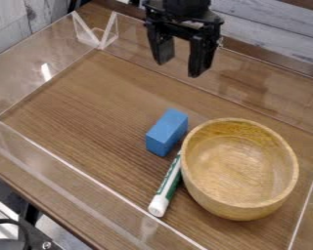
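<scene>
My black gripper [180, 44] hangs at the top middle over the back of the wooden table, its two fingers spread open with nothing visible between them. In front of it on the table lie a blue block [166, 132], a large pale wooden bowl [239, 166] at the right, and a green marker with a white end [166, 190] just left of the bowl.
The wooden table [81, 117] has free room across its left and back parts. Clear plastic edging [28, 166] runs along the left and front, and a clear triangular bracket stands at the back left.
</scene>
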